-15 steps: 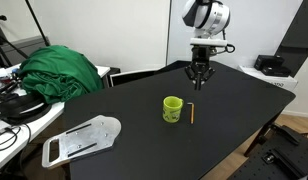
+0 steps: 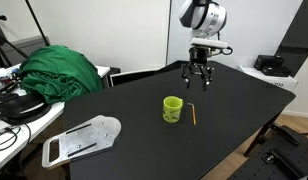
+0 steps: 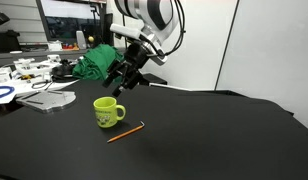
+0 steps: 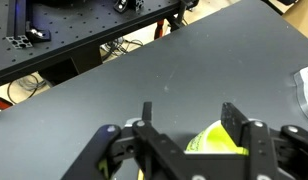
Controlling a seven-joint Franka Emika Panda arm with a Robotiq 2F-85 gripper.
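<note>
A lime-green mug (image 2: pixel 172 109) stands upright on the dark table, its handle (image 3: pixel 120 112) turned to the right in exterior view 2. Beside it lies a thin orange pencil (image 3: pixel 125 132), flat on the tabletop. My gripper (image 2: pixel 199 82) hangs above the table, behind the mug and pencil in exterior view 1, with its fingers open and nothing between them. In the wrist view the mug (image 4: pixel 212 140) shows low in the frame, partly hidden by the right finger (image 4: pixel 232 118). Only a sliver of the pencil appears there, near the left finger.
A silver metal tray (image 2: pixel 82 140) lies at the table's left. Green cloth (image 2: pixel 62 75) is heaped behind the left edge, near a cluttered side bench. Much of the dark tabletop (image 3: pixel 224 130) is bare.
My gripper has turned slightly, and its fingers now appear wider apart in exterior view 1. The mug has stayed put. The pencil's angle looks slightly different from a second ago.
</note>
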